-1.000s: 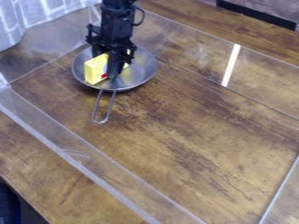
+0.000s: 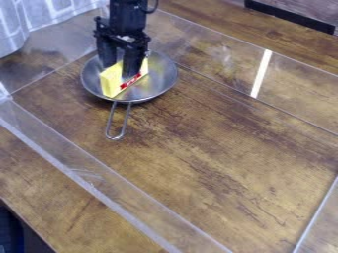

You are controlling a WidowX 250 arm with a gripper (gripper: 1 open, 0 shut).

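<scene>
A steel pan [image 2: 156, 81] with a long wire handle [image 2: 117, 124] pointing toward the front sits on the wooden table at the upper left. In it is a yellow block [image 2: 113, 81] with red and white markings on one side. My dark gripper [image 2: 125, 63] hangs from above right over the block, its fingers at the block's upper part; whether they touch or grip it is hard to tell.
The wooden table [image 2: 224, 148] is mostly clear to the right and front. Clear plastic rails run along its left and right sides. A pale crumpled sheet [image 2: 20, 25] lies at the top left corner.
My gripper has risen slightly from low over the pan, uncovering more of the block's red-and-white side. The pan has stayed in place.
</scene>
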